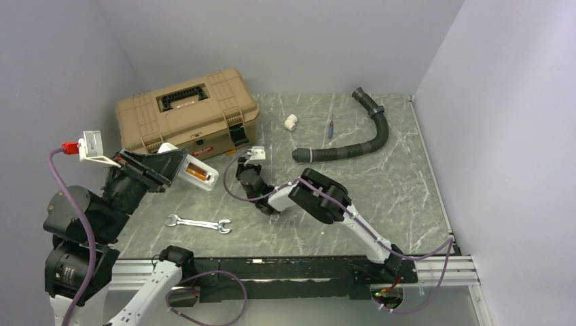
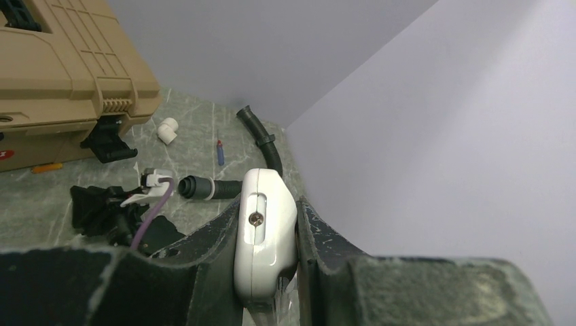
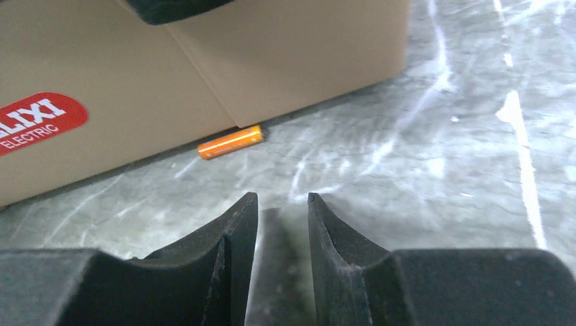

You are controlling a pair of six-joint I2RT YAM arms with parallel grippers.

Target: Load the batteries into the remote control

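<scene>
My left gripper [image 1: 173,163] holds the white remote [image 2: 265,238] raised at the left; from the top, its open compartment [image 1: 204,175] shows an orange battery inside. Another orange battery lies on the mat at the foot of the tan toolbox, also visible in the left wrist view [image 2: 46,168]. My right gripper is low over the mat on the near side of that loose battery, fingers apart by a modest gap with nothing between them.
The tan toolbox [image 1: 188,109] fills the back left. A wrench [image 1: 198,223] lies in front, with white fittings [image 1: 291,122], a screwdriver [image 1: 331,129] and a black hose [image 1: 339,151] at the back right.
</scene>
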